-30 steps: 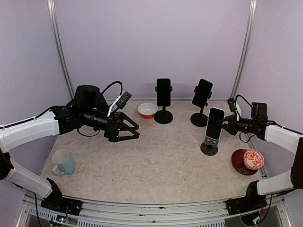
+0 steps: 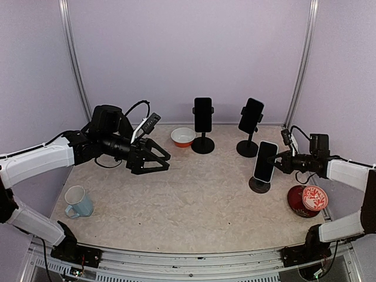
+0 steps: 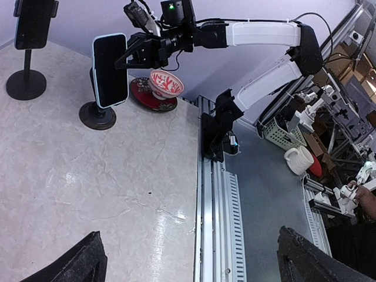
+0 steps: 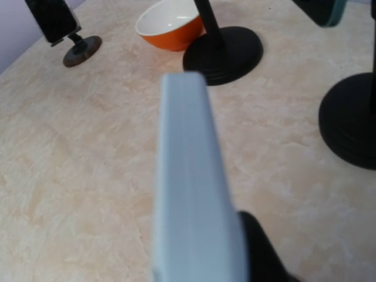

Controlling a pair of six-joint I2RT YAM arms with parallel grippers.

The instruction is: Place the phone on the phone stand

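My right gripper [image 2: 278,159] is shut on the phone [image 2: 264,161], which stands tilted just over a low dark stand [image 2: 259,187] at the right of the table. In the left wrist view the phone [image 3: 110,70] covers the upper part of that stand [image 3: 97,119]; whether it rests on it I cannot tell. The middle of the right wrist view is filled by the phone's blurred pale edge [image 4: 191,182]. My left gripper [image 2: 154,157] hangs open and empty over the left half of the table.
Two black stands with phones [image 2: 202,111] [image 2: 252,114] stand at the back, beside an orange bowl [image 2: 183,137]. A red plate [image 2: 294,202] with a patterned bowl [image 2: 315,198] is at the right, a blue mug [image 2: 79,201] at front left. The middle is clear.
The phone and my right gripper have moved downward toward the stand's base. The left arm has shifted very slightly.
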